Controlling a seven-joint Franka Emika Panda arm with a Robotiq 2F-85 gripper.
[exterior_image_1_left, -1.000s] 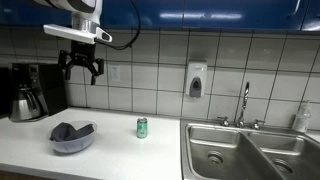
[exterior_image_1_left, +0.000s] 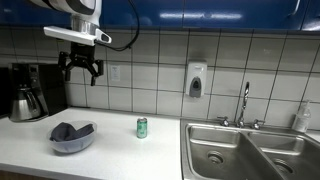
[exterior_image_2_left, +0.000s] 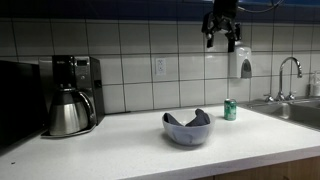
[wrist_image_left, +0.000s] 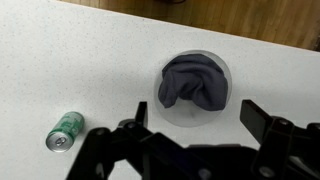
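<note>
A grey bowl (exterior_image_1_left: 72, 143) with a dark cloth (exterior_image_1_left: 66, 131) inside stands on the white counter, left of a green can (exterior_image_1_left: 142, 127). Seen from above in the wrist view, the cloth (wrist_image_left: 196, 82) lies bunched in the bowl (wrist_image_left: 184, 116), and the can (wrist_image_left: 65, 131) is off to the left. High above the counter hangs my gripper (exterior_image_1_left: 82, 76), its fingers wide apart and empty. From the other side, the gripper (exterior_image_2_left: 222, 45) is well clear of both the bowl (exterior_image_2_left: 188, 132) and the can (exterior_image_2_left: 230, 109).
A coffee maker (exterior_image_2_left: 73, 96) stands at the counter's left end. To the right is a steel double sink (exterior_image_1_left: 222, 152) with a faucet (exterior_image_1_left: 243, 103). A soap dispenser (exterior_image_1_left: 195, 79) is mounted on the tiled wall. Counter (exterior_image_1_left: 120, 152) with only the green can on it lies between bowl and sink.
</note>
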